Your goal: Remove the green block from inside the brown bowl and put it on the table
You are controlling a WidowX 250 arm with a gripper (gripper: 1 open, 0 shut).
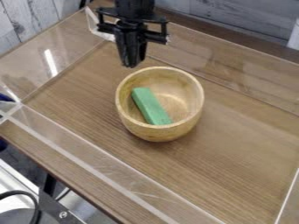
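Note:
The green block [151, 106] lies inside the brown bowl [191, 88], leaning lengthwise across its left half. Bare wooden table [82, 92] surrounds the bowl. Above and behind the bowl's far rim is my gripper [132, 61], dark and pointing down, apart from both the bowl and the block. Its fingertips are small and close to each other here, so how far they stand apart is unclear. No object shows at the tips.
A clear wall runs along the table's left edge. Black cables [24, 197] hang past the lower left corner. The wood to the right and in front of the bowl is free.

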